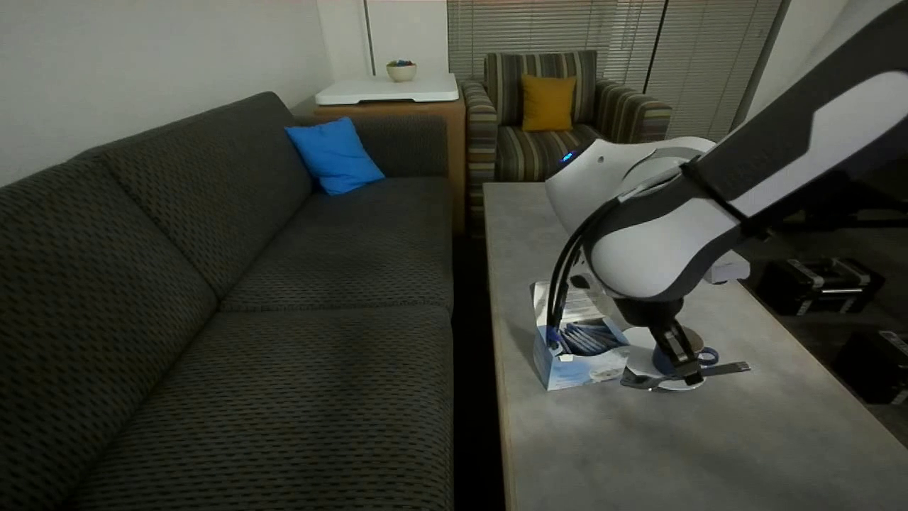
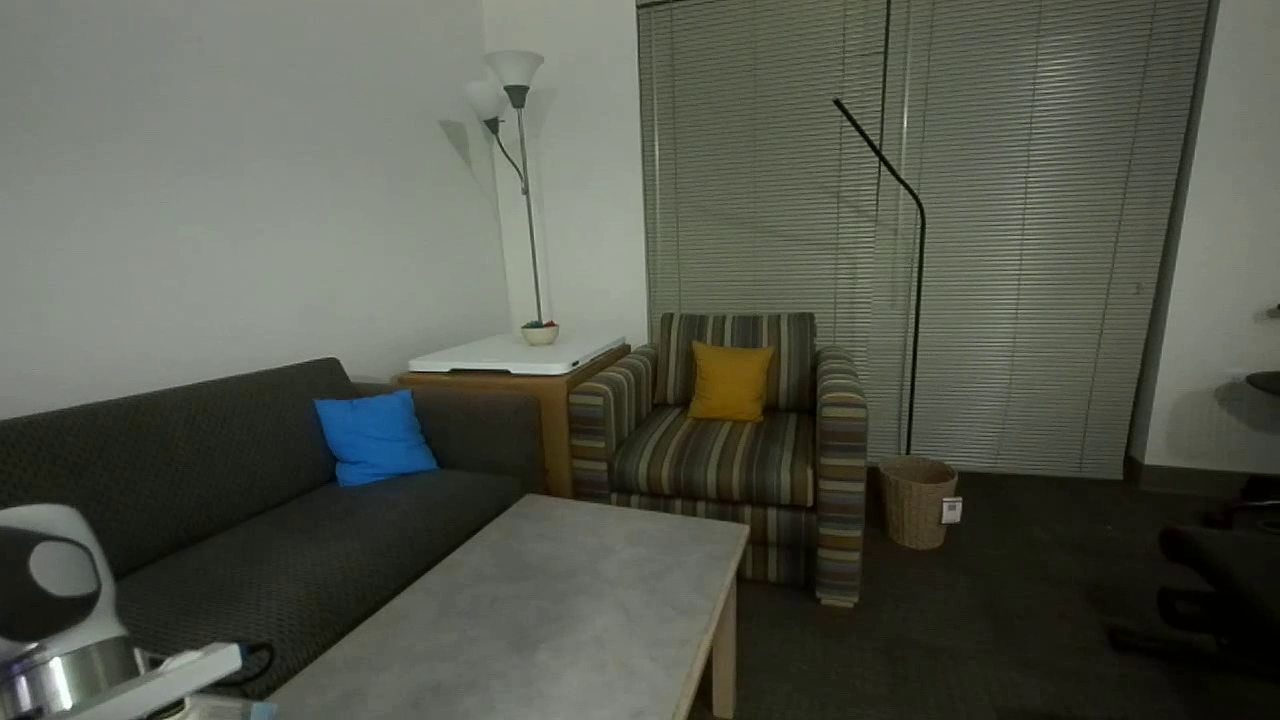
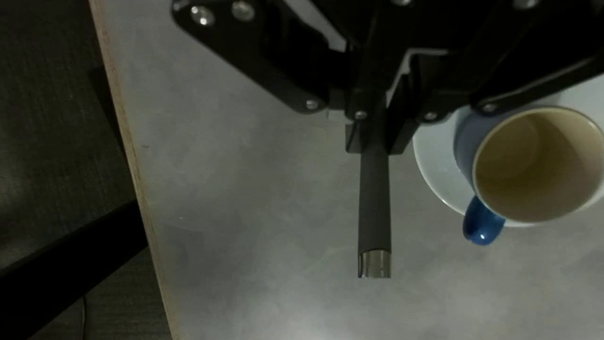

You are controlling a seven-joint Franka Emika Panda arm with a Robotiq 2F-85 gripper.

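Observation:
My gripper (image 1: 691, 373) is shut on a long, thin grey utensil (image 1: 725, 369), held roughly level in front of the blue mug (image 1: 663, 361). In the wrist view the utensil's dark grey handle (image 3: 374, 204) sticks out from between the fingers and ends in a shiny metal cap. The gripper's body hides its other end there; in exterior view 1 that end looks wider. The mug, empty-looking with a cream inside, stands upright on a white saucer (image 3: 433, 164), to one side of the gripper. Whether the utensil touches the mug or saucer cannot be told.
An open light-blue box (image 1: 585, 372) of packets stands left of the saucer, close to the arm's cables. The table (image 1: 681, 451) is clear toward the camera. A dark sofa (image 1: 340, 366) runs along the left, across a narrow gap.

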